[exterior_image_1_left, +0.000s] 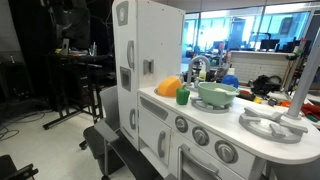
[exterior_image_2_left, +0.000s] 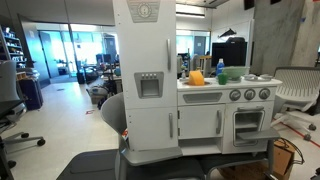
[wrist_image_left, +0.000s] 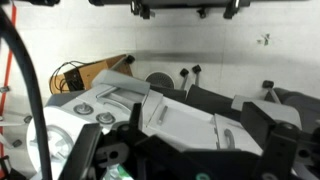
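Observation:
In the wrist view my gripper stands open, its two dark fingers wide apart with nothing seen between them. Beyond them, from above, lie the white play-kitchen doors (wrist_image_left: 187, 122). On the kitchen counter (exterior_image_1_left: 255, 140) a pale green bowl (exterior_image_1_left: 214, 95) rests on a burner. A green bell pepper (exterior_image_1_left: 182, 97) stands beside it, and an orange rounded object (exterior_image_1_left: 168, 86) lies toward the tall toy fridge. From the front, the orange object (exterior_image_2_left: 196, 77) shows again. Neither exterior view clearly shows the gripper.
The tall white toy fridge (exterior_image_2_left: 148, 75) rises at the counter's end. A faucet (exterior_image_1_left: 199, 67) stands behind the bowl, and an empty burner grate (exterior_image_1_left: 273, 123) sits at the near end. The oven door (exterior_image_2_left: 247, 121) is below the knobs. A cardboard box (exterior_image_2_left: 275, 160) is on the floor.

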